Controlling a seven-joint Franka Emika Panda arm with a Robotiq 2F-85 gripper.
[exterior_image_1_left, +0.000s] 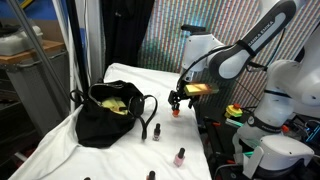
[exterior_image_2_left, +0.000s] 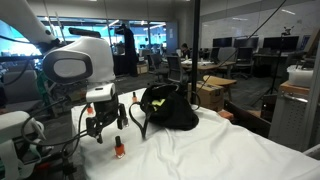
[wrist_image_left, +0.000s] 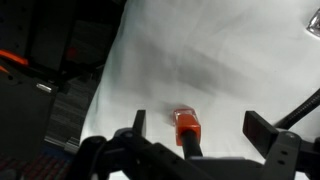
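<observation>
A small bottle, red-orange with a black part (wrist_image_left: 187, 124), stands on the white-covered table. In the wrist view it lies between my open fingers, nearer the left one, with white surface showing on both sides. From the first exterior view, my gripper (exterior_image_1_left: 178, 100) is just above the orange bottle (exterior_image_1_left: 176, 113), pointing down. The second exterior view has the gripper (exterior_image_2_left: 108, 125) over the table and the bottle (exterior_image_2_left: 119, 150) low beside its fingertips. No contact between fingers and bottle can be made out.
A black bag (exterior_image_1_left: 108, 115) lies open to the gripper's left, its strap reaching toward the bottle. Small dark bottles (exterior_image_1_left: 157, 132) and a pink one (exterior_image_1_left: 179, 158) stand nearer the camera. The table's dark edge (wrist_image_left: 90, 90) runs close by.
</observation>
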